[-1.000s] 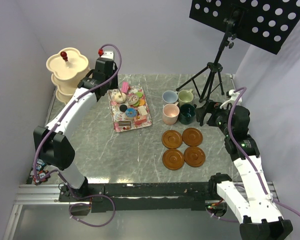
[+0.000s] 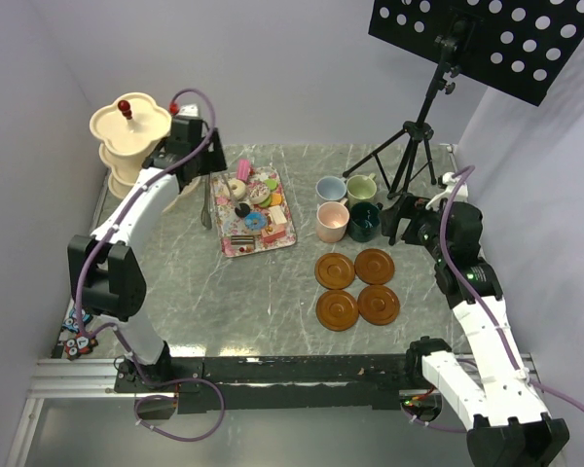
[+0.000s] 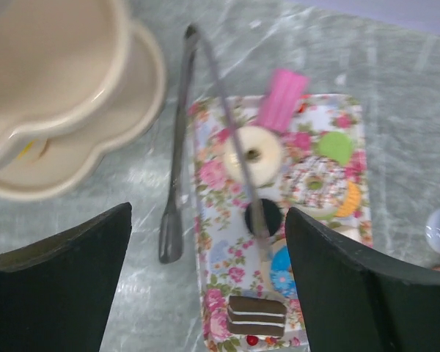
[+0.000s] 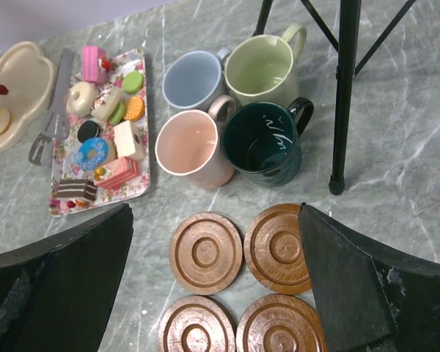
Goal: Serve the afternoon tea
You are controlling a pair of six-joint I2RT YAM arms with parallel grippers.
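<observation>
My left gripper (image 2: pixel 206 151) is raised near the cream tiered stand (image 2: pixel 127 131), open, above the left edge of the floral tray (image 2: pixel 253 219) of toy sweets. Silver tongs (image 3: pixel 171 227) lie loose between stand and tray; in the left wrist view they look blurred, one arm crossing over the tray. My right gripper (image 2: pixel 405 216) hangs open beside the cups. A pink cup (image 4: pixel 191 147), a blue cup (image 4: pixel 191 77), a green cup (image 4: pixel 257 70) and a dark teal cup (image 4: pixel 253 143) stand grouped right of the tray, above several wooden coasters (image 4: pixel 205 253).
A black music stand (image 2: pixel 419 126) stands at the back right, its legs reaching near the cups. The front middle of the marble table (image 2: pixel 234 302) is clear.
My left gripper has moved slightly left, and the tongs below it now lie more to the left, along the tray's edge. The right arm has moved slightly.
</observation>
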